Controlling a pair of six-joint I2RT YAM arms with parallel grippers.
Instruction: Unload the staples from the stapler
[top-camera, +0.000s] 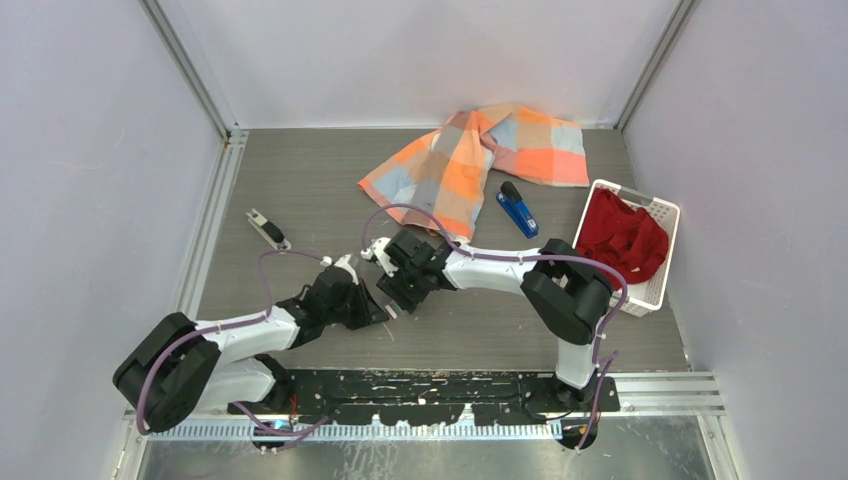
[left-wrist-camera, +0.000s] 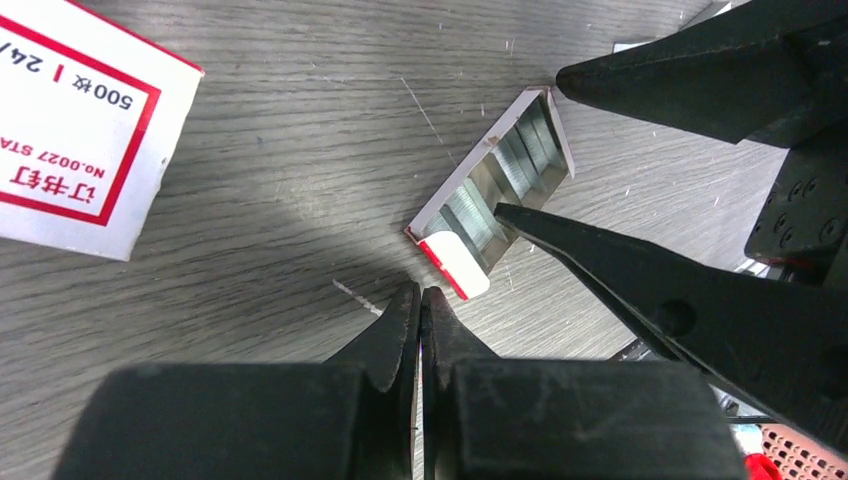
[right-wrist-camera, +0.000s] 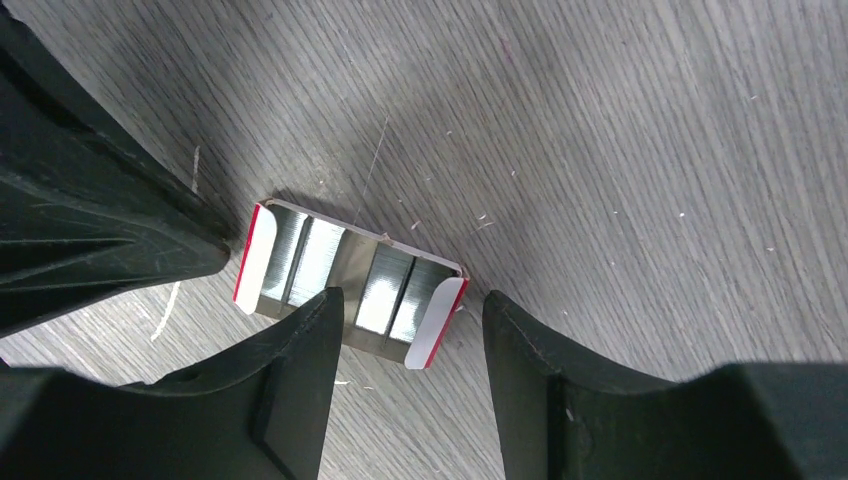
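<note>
A small open tray of staple strips (left-wrist-camera: 520, 160) (right-wrist-camera: 385, 300) with red-white end flaps lies on the table between my grippers. My left gripper is shut, nothing visible between its fingers; its tip is beside the tray, and in the right wrist view its dark body comes in from the left. My right gripper stands part open over the tray's near end, its fingertips either side of one red flap. A printed staple box (left-wrist-camera: 85, 130) lies beside them. A white-black stapler (top-camera: 268, 229) and a blue stapler (top-camera: 517, 210) lie farther back.
A checked cloth (top-camera: 440, 170) lies at the back. A white basket (top-camera: 650, 292) with red cloth stands at the right. The table's left and back-left areas are mostly clear.
</note>
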